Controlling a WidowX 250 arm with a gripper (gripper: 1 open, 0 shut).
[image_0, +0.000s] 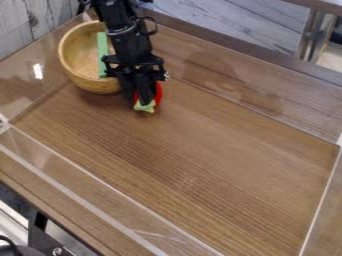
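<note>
My gripper (138, 92) hangs from the top of the camera view, at the right rim of a wooden bowl (79, 53), its fingers closed on a red and light-green object (146, 106) held just beside the bowl. The black arm hides part of the bowl and of the object. Something green (102, 60) is partly visible inside the bowl behind the arm.
A wide wooden table (214, 170) is bare in the middle, front and right. A pale wall stands along the back left, and a dark edge shows at the bottom left.
</note>
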